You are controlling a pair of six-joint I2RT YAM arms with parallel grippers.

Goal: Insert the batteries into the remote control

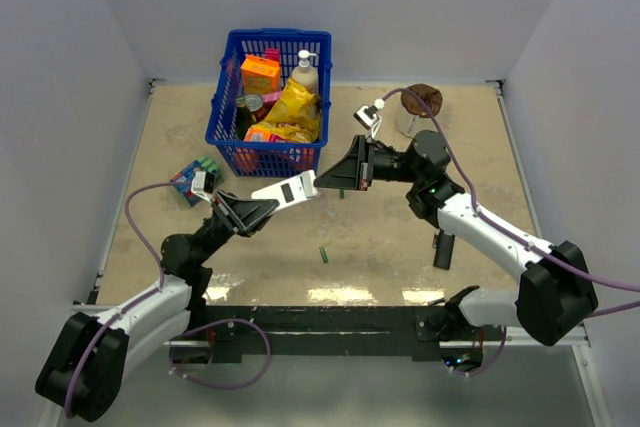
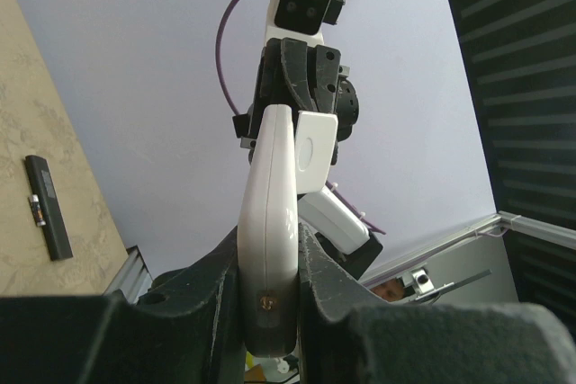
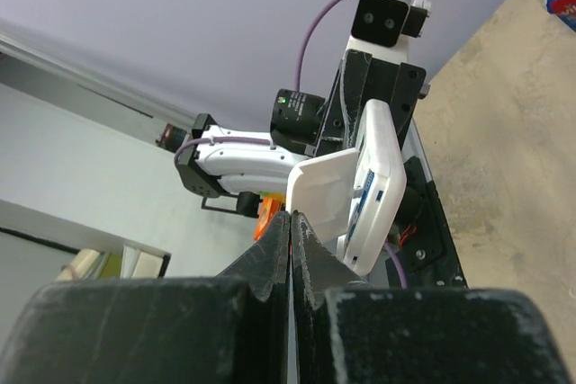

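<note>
A white remote [image 1: 278,194] is gripped mid-air in my left gripper [image 1: 266,205]; in the left wrist view its white body [image 2: 267,249] fills the gap between the fingers. Its battery cover [image 3: 319,191] stands out from the body at an angle, at the tips of my shut right gripper; whether they touch it is unclear. One small green battery [image 1: 323,254] lies on the table, another [image 1: 342,194] farther back. A small battery [image 2: 36,210] lies beside a black slab, likely another remote [image 2: 50,207].
A blue basket [image 1: 226,87] of groceries stands at the back. A battery pack [image 1: 190,175] lies at the left, a brown-topped container [image 1: 420,97] at the back right. The table's front middle is mostly clear.
</note>
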